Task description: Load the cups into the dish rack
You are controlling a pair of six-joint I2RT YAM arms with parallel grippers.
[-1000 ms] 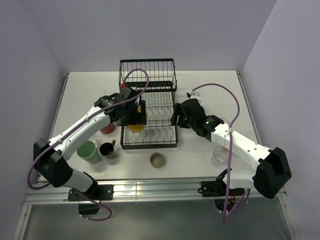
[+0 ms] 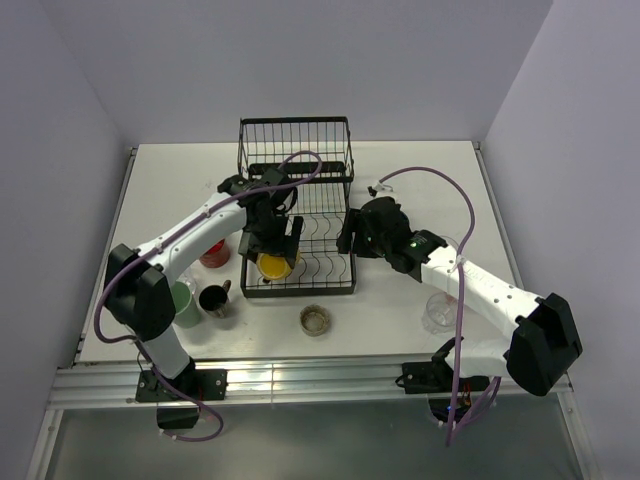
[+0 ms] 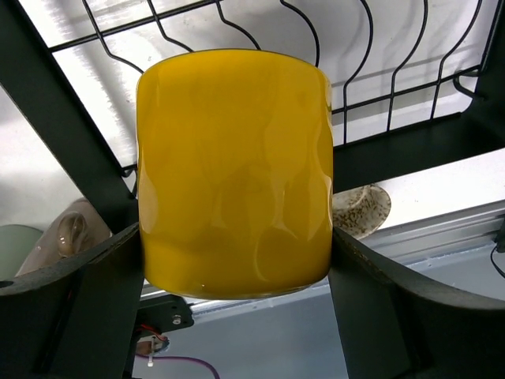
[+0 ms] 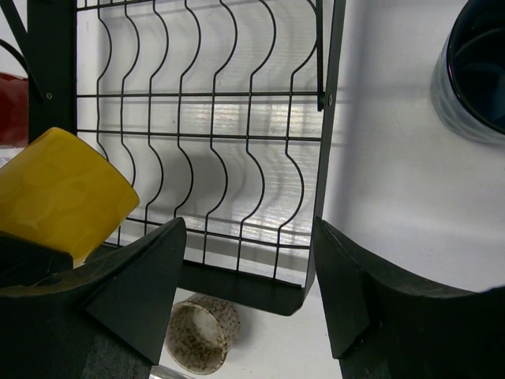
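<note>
The yellow cup is at the front left of the black dish rack [image 2: 300, 293], tilted in the right wrist view. Spread wide, my left gripper has a finger at each side of this cup; firm contact cannot be made out. My right gripper stands open over the rack's right side, nothing between its fingers. Left of the rack are a red cup [image 2: 215, 256], a green cup [image 2: 185, 305] and a dark mug [image 2: 214, 299]. A speckled cup [image 2: 315, 320] stands in front of it. A dark blue cup [image 4: 477, 79] shows to the right.
Clear glassware [image 2: 440, 312] stands on the right, near the right arm. The rack's raised back tier [image 2: 295, 133] rises behind both grippers. Bare table [image 2: 400, 330] lies to the front right, and the metal rail [image 2: 320, 375] runs along the front edge.
The left arm has swung slightly right and toward the front, and the yellow patch of the cup has shifted the same way. The right arm looks nearly still.
</note>
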